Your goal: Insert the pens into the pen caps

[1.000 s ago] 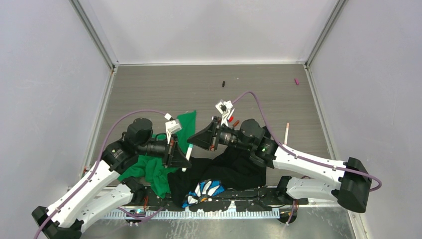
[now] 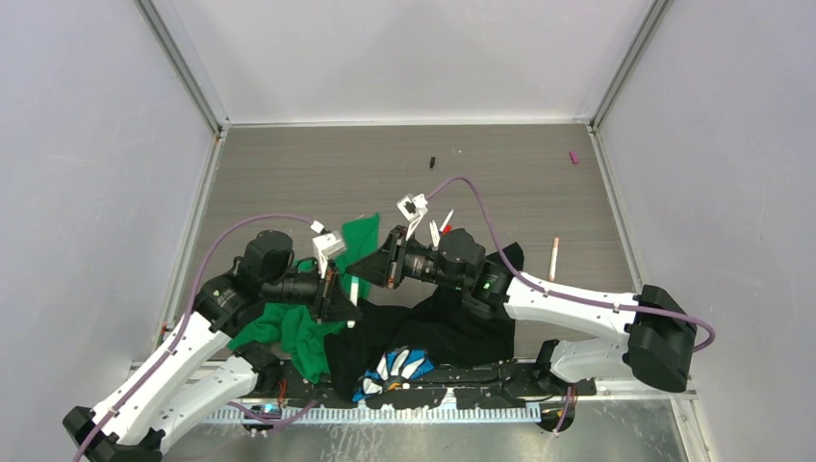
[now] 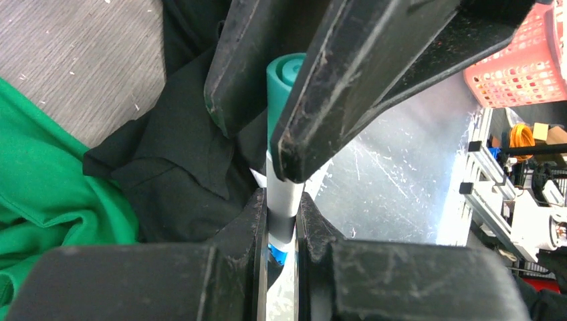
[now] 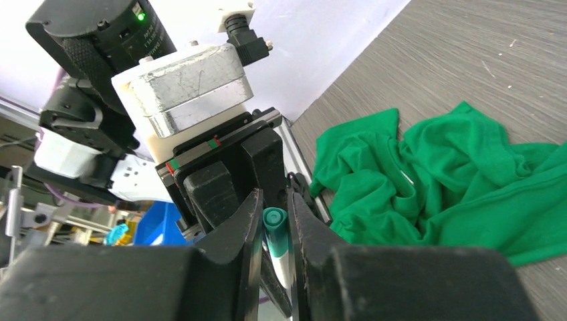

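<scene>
A white pen [image 3: 283, 200] with a teal cap [image 3: 284, 80] at its upper end stands between my two grippers. My left gripper is shut on the pen's white body. From the other side, the right gripper is shut around the teal end, its dark fingers [image 3: 334, 87] flanking the cap in the left wrist view. Cap and body appear joined in line; how deep the pen sits is hidden inside. In the top view the white body [image 2: 353, 291] shows between the two gripper tips, over the cloths.
Green cloth [image 2: 298, 337] and black cloth [image 2: 452, 322] lie under the arms. Loose pens [image 2: 447, 219] lie behind the right gripper, another pen [image 2: 554, 258] at the right. A black cap [image 2: 432, 163] and a magenta cap [image 2: 573, 157] rest farther back on mostly clear table.
My right arm has shifted left, toward the left gripper. The pen, slanted before, now points more straight up the top view. The left arm has barely moved.
</scene>
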